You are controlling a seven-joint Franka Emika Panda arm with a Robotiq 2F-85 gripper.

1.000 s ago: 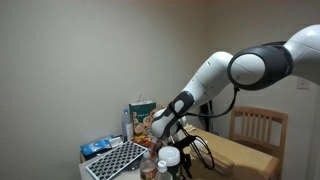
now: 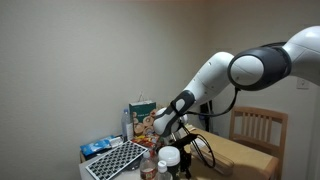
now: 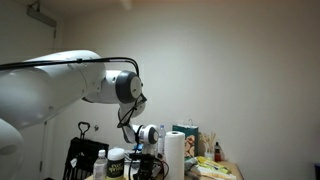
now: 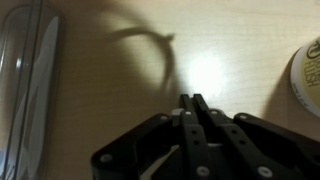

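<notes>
In the wrist view my gripper points at bare wooden tabletop (image 4: 110,100), its black fingers together and nothing visible between them. A round container with a pale lid (image 4: 308,75) stands to its right at the view's edge. Along the left edge lies a clear plastic tray or pack (image 4: 35,85). From exterior view 1 the fingertips are hidden behind a white-topped container (image 2: 170,156) and bottles. Exterior view 2 shows the wrist low behind the table items, next to a white paper roll (image 3: 175,155).
Clear bottles (image 2: 148,168) stand at the near edge. A dark grid-like rack (image 2: 117,160), a blue pack (image 2: 97,147) and a gift bag (image 2: 143,112) occupy the table's left side. A wooden chair (image 2: 258,125) stands behind the right end.
The arm has shifted very slightly near the wrist. The objects on the table look unmoved.
</notes>
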